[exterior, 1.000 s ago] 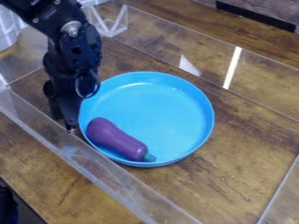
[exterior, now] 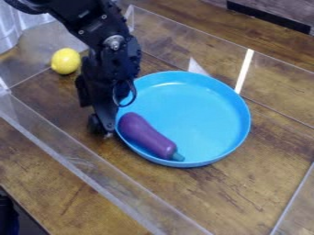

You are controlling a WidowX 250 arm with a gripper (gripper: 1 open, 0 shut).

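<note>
My black gripper [exterior: 98, 120] is low at the left edge of a blue plate [exterior: 203, 115], its fingertips down by the rim; whether its fingers are open or shut is hard to make out. A purple toy eggplant [exterior: 147, 135] lies on the lower left part of the plate, to the right of the fingertips. A yellow lemon-like object [exterior: 65, 61] sits on the wooden table at the upper left, behind the arm.
Clear plastic walls run along the lower left and the right of the workspace. The wooden table [exterior: 252, 197] is bare to the lower right of the plate and along the back.
The plate with the eggplant has shifted to the right over the last second. My gripper has moved to the right too, staying at the plate's left edge.
</note>
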